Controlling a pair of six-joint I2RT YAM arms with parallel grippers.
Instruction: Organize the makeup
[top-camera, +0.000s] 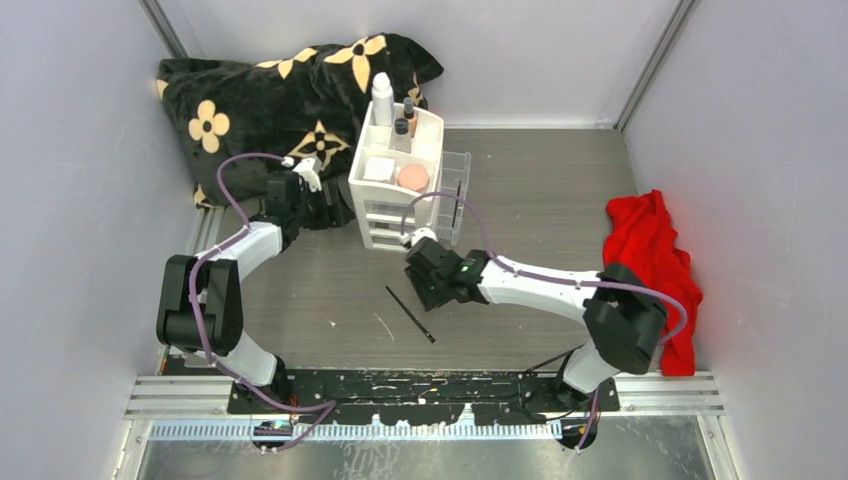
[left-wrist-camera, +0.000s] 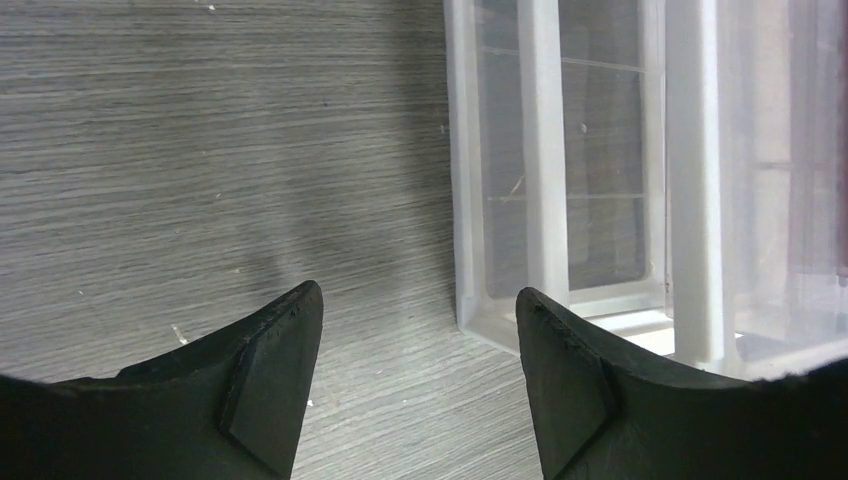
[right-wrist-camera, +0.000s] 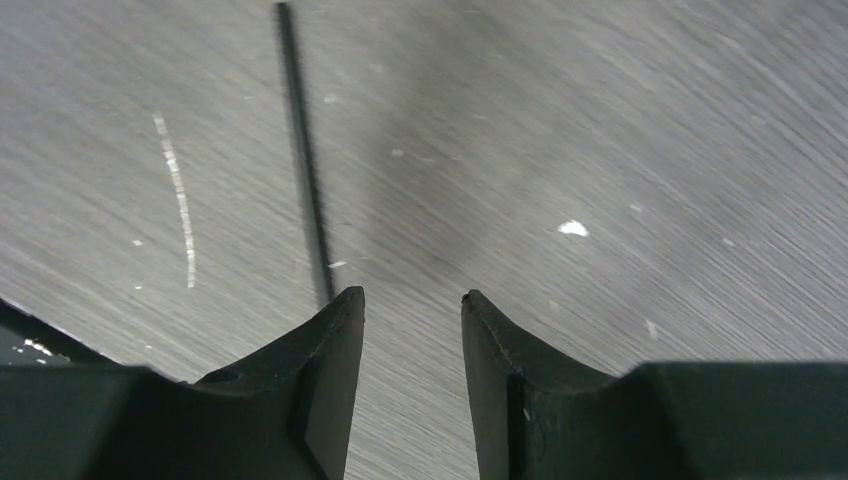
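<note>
A white organizer (top-camera: 391, 207) stands at the back middle, a clear drawer (top-camera: 461, 165) pulled out on its right side with a dark stick inside. Bottles (top-camera: 383, 100), a white box (top-camera: 380, 169) and a round pink item (top-camera: 413, 177) sit on its top. A thin black pencil (top-camera: 411, 314) lies on the table in front; it also shows in the right wrist view, left of the fingers (right-wrist-camera: 335, 360). My right gripper is part open above the table, nothing between its fingers. My left gripper stands open at the organizer's left side, its right finger overlapping the frame in view.
A thin dark cable (top-camera: 545, 364) lies at the front right, partly hidden by the right arm. Red cloth (top-camera: 650, 270) lies along the right wall. A dark flowered pillow (top-camera: 265, 110) fills the back left. The table's right middle is clear.
</note>
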